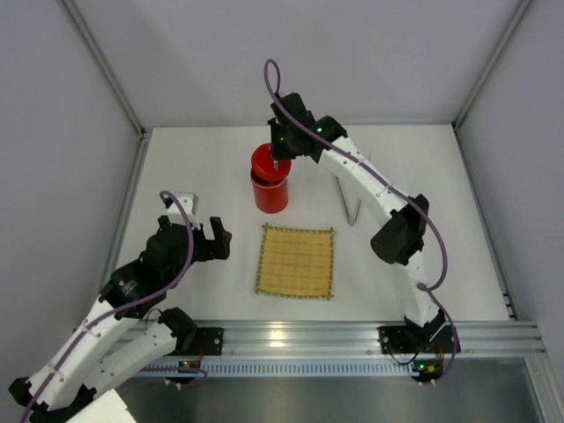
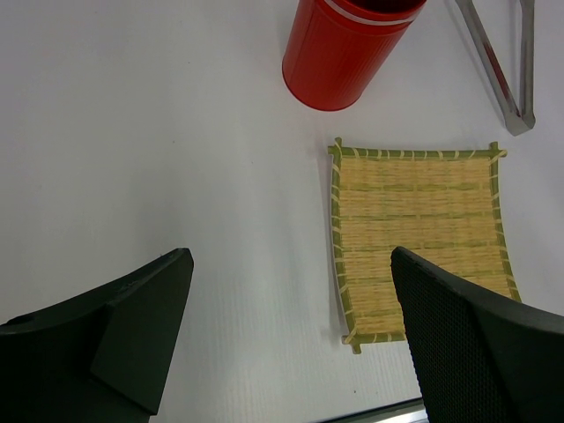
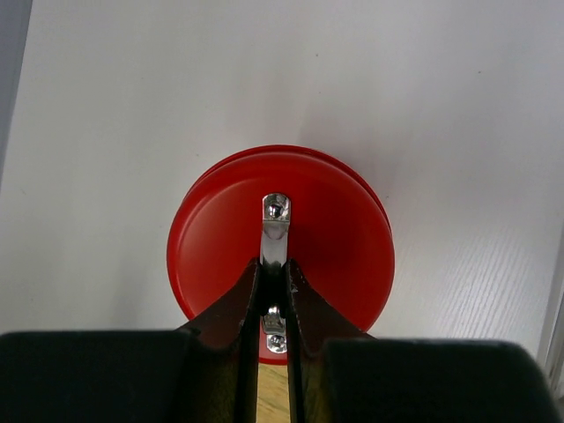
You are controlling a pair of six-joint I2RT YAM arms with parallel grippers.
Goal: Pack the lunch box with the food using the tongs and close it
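Observation:
A red cylindrical container (image 1: 270,196) stands at the back centre of the table. My right gripper is shut on the metal handle of its red lid (image 3: 216,251), which is over the container's top, slightly tilted in the top view; whether it is seated cannot be told. A square bamboo mat (image 1: 294,262) lies in front of the container. My left gripper is open and empty above the left of the table, left of the mat.
Metal tongs (image 2: 496,75) lie right of the container, partly hidden by the right arm in the top view. The left and far right of the white table are clear.

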